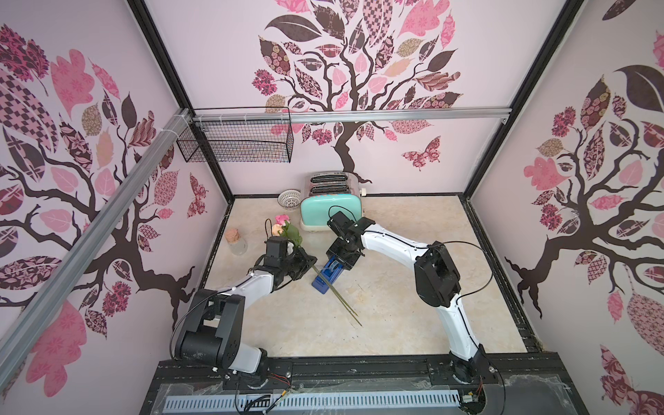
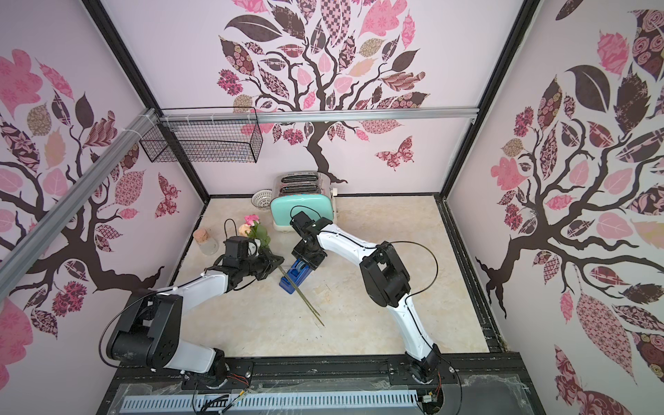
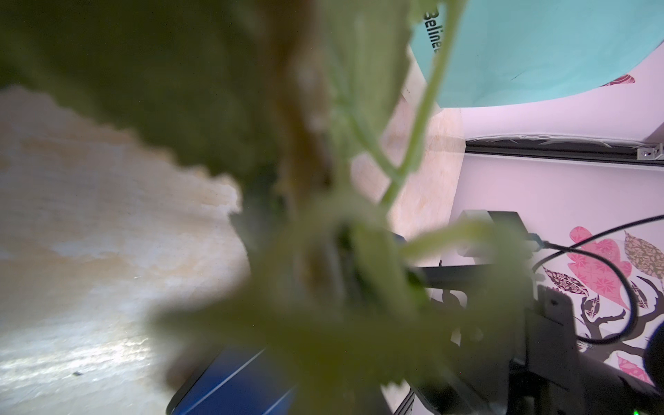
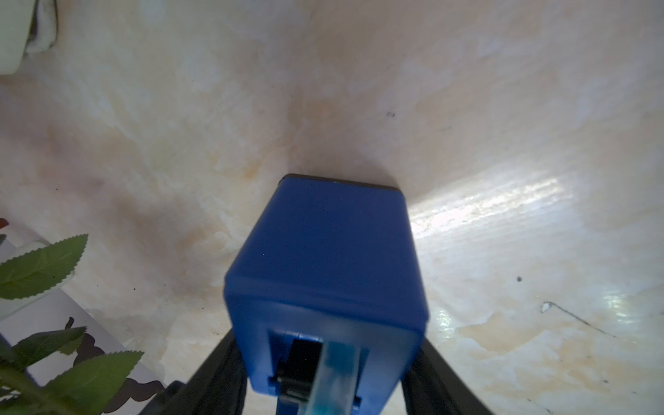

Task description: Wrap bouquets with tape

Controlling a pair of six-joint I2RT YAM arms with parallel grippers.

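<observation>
The bouquet of pink and peach flowers (image 1: 282, 224) with green leaves leans at the left, its long stems (image 1: 343, 303) running diagonally toward the front. My left gripper (image 1: 309, 261) is shut on those stems just below the leaves; blurred leaves and stem hide its fingertips in the left wrist view. A blue tape dispenser (image 4: 325, 242) lies on the table under the stems. Over its far end stands my right gripper (image 1: 342, 258), with dark fingers (image 4: 224, 377) on both sides of the dispenser. Whether they press on it is unclear. A strip of clear tape (image 4: 335, 373) shows in the dispenser.
A turquoise toaster (image 1: 330, 210) stands close behind both grippers, a white perforated bowl (image 1: 289, 199) beside it. Left of the flowers is a glass jar with a cork-coloured top (image 1: 236, 242). The table's right side and front are clear.
</observation>
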